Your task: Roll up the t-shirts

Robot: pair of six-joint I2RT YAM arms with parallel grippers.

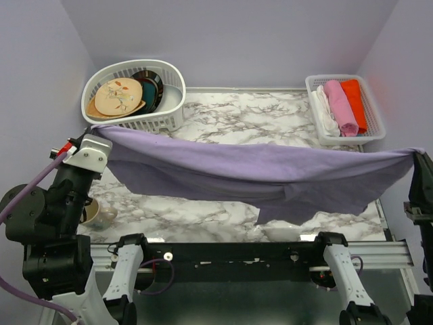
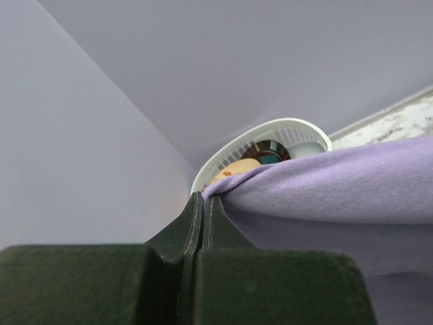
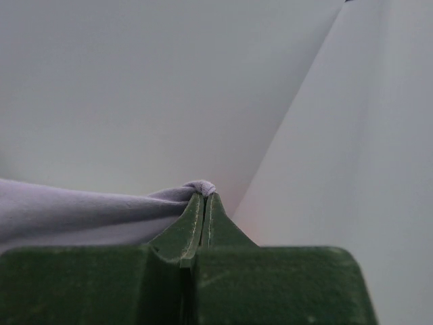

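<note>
A lavender t-shirt (image 1: 237, 169) hangs stretched in the air between my two grippers, its top edge nearly taut and its lower edge uneven. At the left, my left gripper (image 1: 95, 128) is shut on one corner; in the left wrist view the cloth (image 2: 325, 179) comes out from between the fingertips. Over at the right edge, my right gripper (image 1: 418, 154) pinches the opposite corner, and in the right wrist view a small fold of the shirt (image 3: 200, 187) pokes up above the closed tips. Rolled white (image 1: 325, 114), pink (image 1: 340, 107) and orange (image 1: 354, 105) cloths lie in the right basket (image 1: 377, 122).
An oval white basket (image 1: 174, 101) with round plates or boards (image 1: 118, 96) stands back left. A cup-like item (image 1: 97, 214) sits front left, partly behind the left arm. Marble tabletop (image 1: 230, 115) shows bare behind and below the shirt. Walls rise close on both sides.
</note>
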